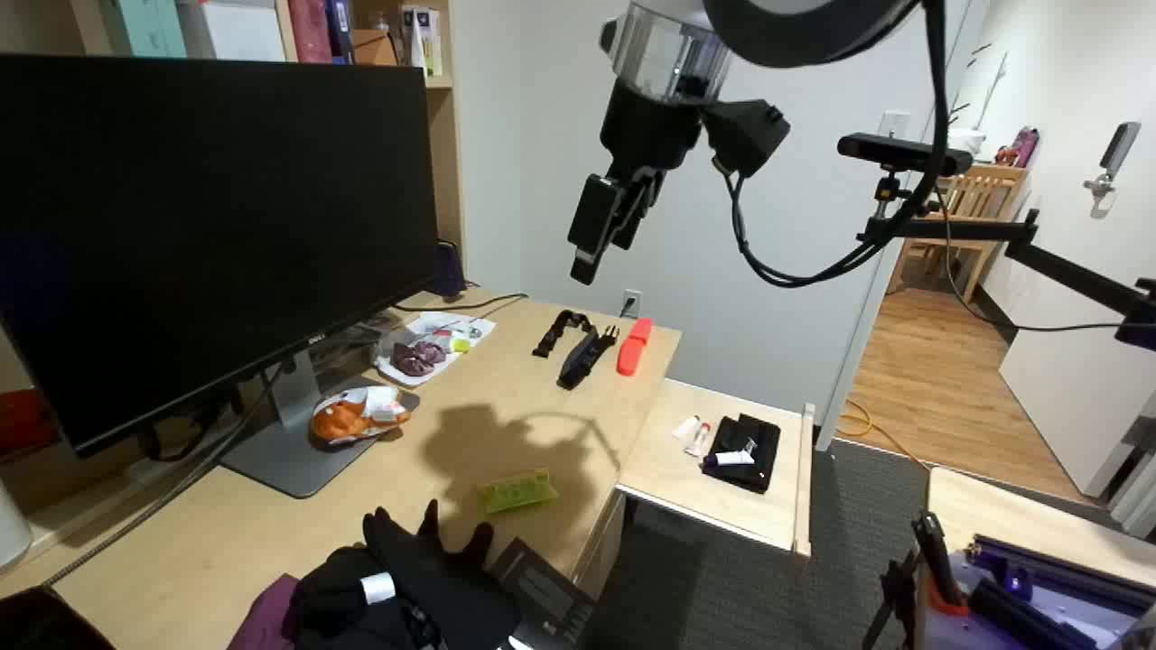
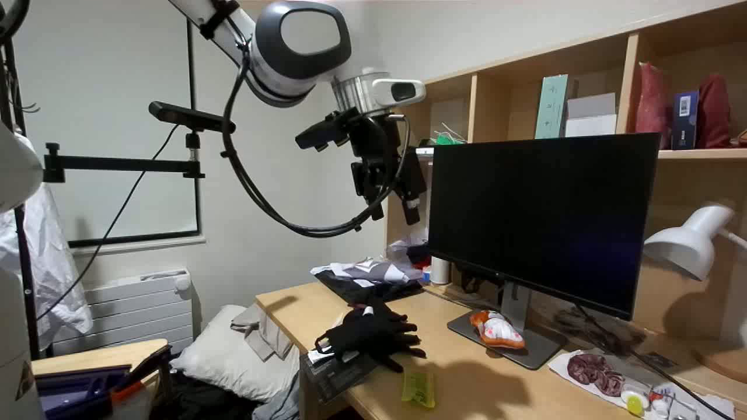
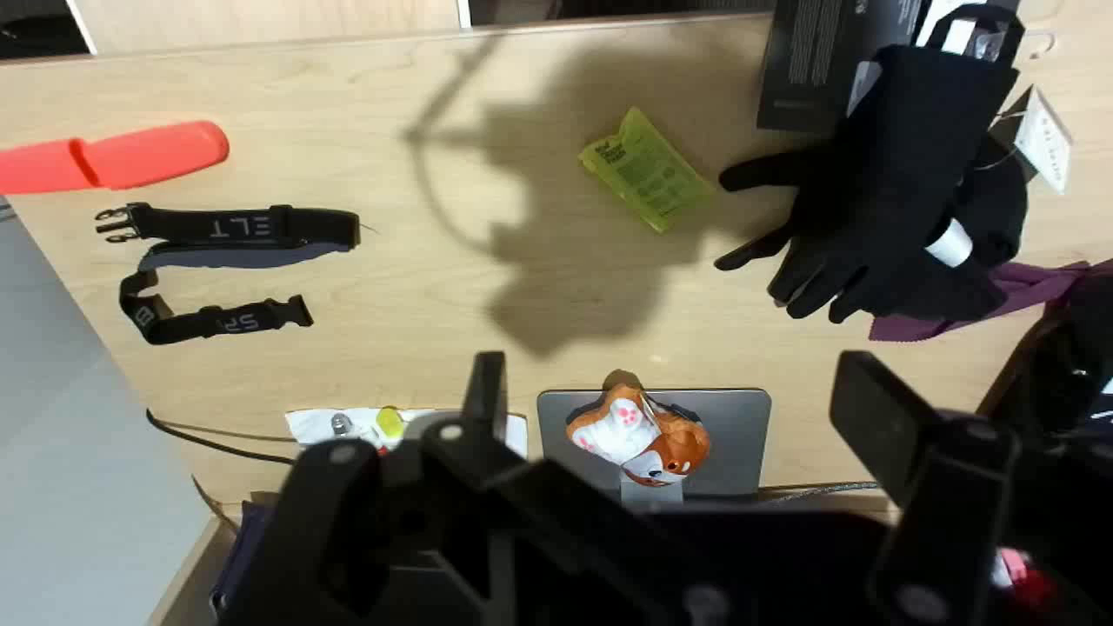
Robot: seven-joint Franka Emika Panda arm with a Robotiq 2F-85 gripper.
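Note:
High above the desk, my gripper (image 1: 604, 249) stands open; its fingers are spread wide in the wrist view with nothing held between them. Below lies a yellow-green packet (image 3: 649, 170) on bare wood. An orange-and-white plush toy (image 3: 642, 431) rests on the monitor's grey base (image 3: 736, 449). Black gloves (image 3: 887, 188) lie in a heap with a dark box (image 3: 814, 73) beside them. Toward the other end are a black strap belt (image 3: 245, 224) and a red case (image 3: 151, 155). None of these touches the gripper.
A large monitor (image 2: 539, 217) rises from the desk, with shelves (image 2: 483, 105) behind it. Near its base, a white tray (image 1: 442, 363) holds a purple scrunchie and small items. Beside the desk, a lower surface (image 1: 650, 460) carries a black pouch (image 1: 748, 439). Mid-desk is mostly clear.

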